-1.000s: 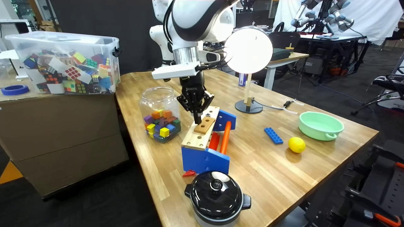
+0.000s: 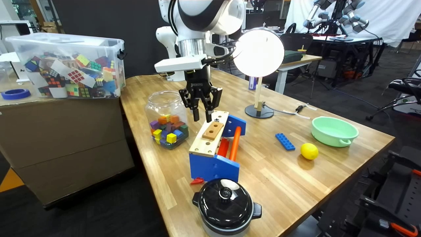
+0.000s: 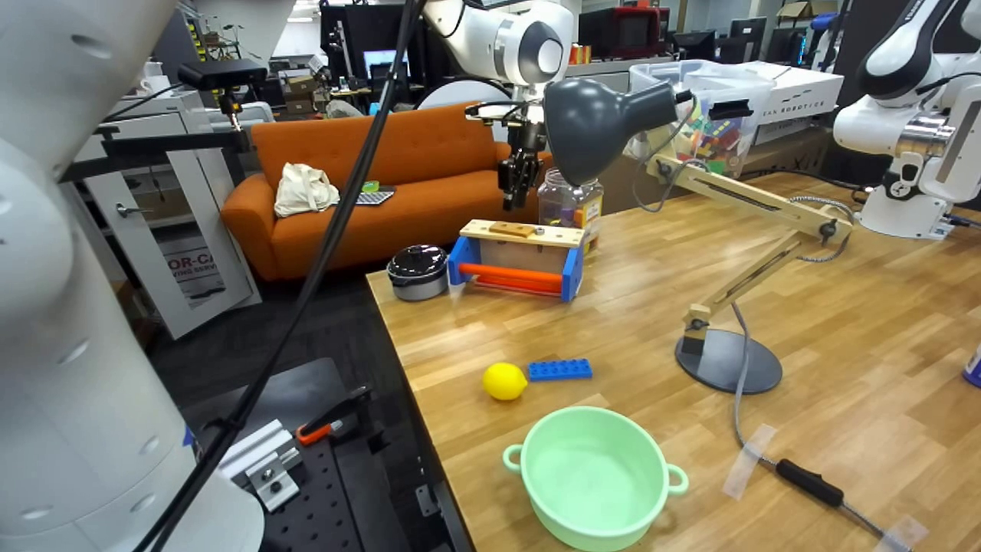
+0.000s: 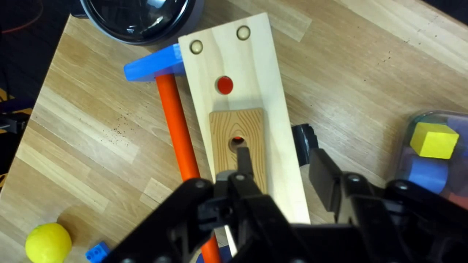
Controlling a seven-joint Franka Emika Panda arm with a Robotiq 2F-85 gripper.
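Observation:
Above the toy workbench my gripper (image 2: pixel 202 118) stands open, its two fingers apart and nothing between them. The workbench has a pale wooden top (image 4: pixel 280 175), blue ends (image 2: pixel 213 168) and an orange rod (image 2: pixel 235 143). Flat on that top lies a small brown wooden block (image 4: pixel 221 127) with holes in it; part of the block is hidden behind one finger in the wrist view. The other finger (image 4: pixel 324 177) hangs past the top's jar-side edge. In exterior view 2 the gripper (image 3: pixel 516 198) is seen just above the bench.
A clear jar of coloured blocks (image 2: pixel 167 122) stands close beside the bench, and a lidded black pot (image 2: pixel 225 203) is at its near end. Farther right lie a blue brick (image 2: pixel 284 141), a lemon (image 2: pixel 309 150) and a green bowl (image 2: pixel 335 132). A lamp (image 2: pixel 259 110) rises behind.
A second ago the gripper was shut and low at the brown block. Now it is open and a little higher, shifted slightly toward the jar. The block looks unmoved.

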